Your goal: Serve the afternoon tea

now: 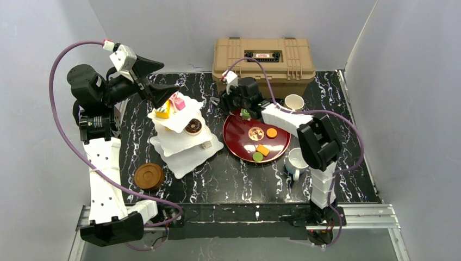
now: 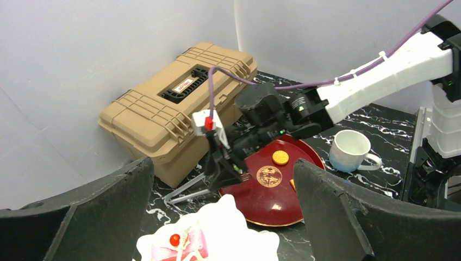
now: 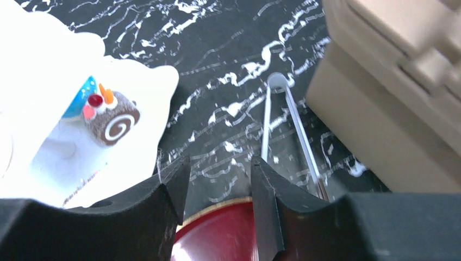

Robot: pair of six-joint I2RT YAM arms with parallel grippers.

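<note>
My left gripper (image 1: 163, 76) hangs open over the tiered white stand (image 1: 182, 138), which holds cakes and a chocolate donut (image 1: 193, 126). My right gripper is part open above the back-left rim of the red tray (image 1: 239, 141), beside metal tongs (image 3: 296, 125); nothing shows between its fingers. On the tray are an orange round piece (image 1: 272, 133), an orange block (image 1: 262, 150) and green pieces (image 1: 257, 156), one partly hidden by the right arm.
A tan case (image 1: 263, 60) stands at the back. Mugs (image 1: 297, 163) stand right of the tray, and a brown lid (image 1: 149, 176) lies front left. The front middle of the table is clear.
</note>
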